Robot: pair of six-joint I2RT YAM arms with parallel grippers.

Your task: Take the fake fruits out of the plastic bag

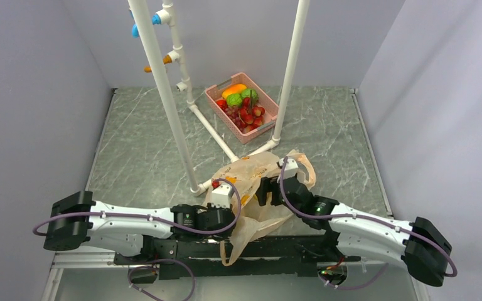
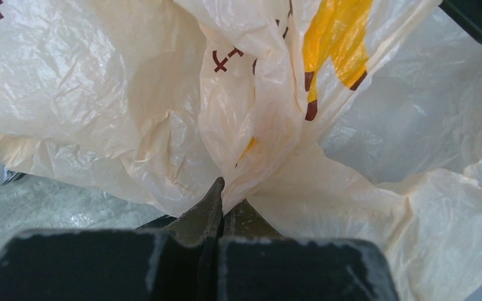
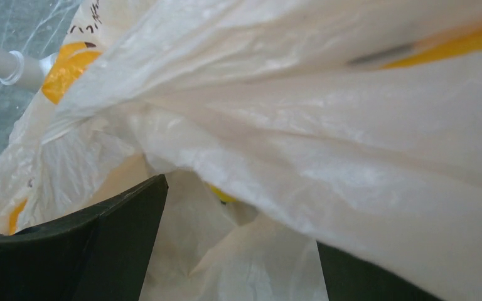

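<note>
The crumpled translucent plastic bag (image 1: 245, 172) lies at the front centre. My left gripper is shut on a gathered fold of it, seen in the left wrist view. My right gripper is part open inside the bag's mouth, under an overhanging layer of plastic. A small yellow patch (image 3: 221, 193) shows deeper between its fingers; whether it is fruit or print I cannot tell.
A pink basket (image 1: 213, 100) of fake fruits and vegetables stands at the back centre. A white pipe frame (image 1: 219, 141) rises behind the bag. The grey marble floor (image 1: 326, 132) is clear at both sides.
</note>
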